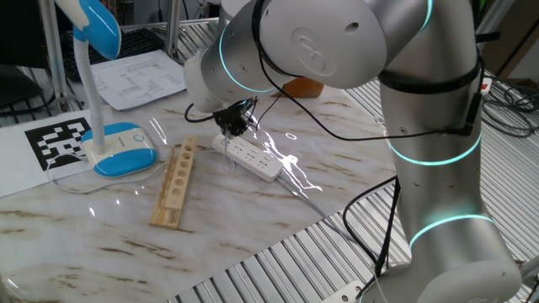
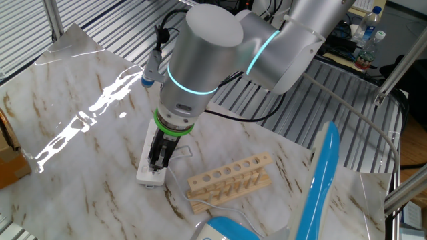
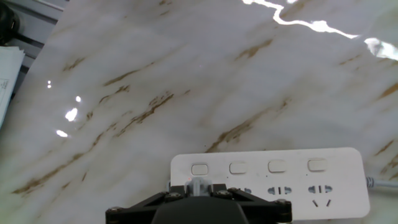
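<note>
A white power strip (image 3: 267,177) lies on the marbled table, its row of switches and sockets facing up. My gripper is at the strip's end away from its cord, pointing down over the sockets. A small pale plug (image 3: 198,185) shows between the fingertips, and the fingers look shut on it. A thin white cable (image 1: 229,164) loops down beside the gripper. In exterior view 2, the black fingers (image 2: 159,159) come right down to the strip's top. Whether the plug's pins sit in a socket is hidden.
A wooden rack (image 2: 230,181) with a row of holes stands beside the strip. A blue and white desk lamp (image 1: 122,156) stands beyond it, with white cable along the table. A brown box (image 2: 8,157) sits at the edge. Bare table lies around the strip.
</note>
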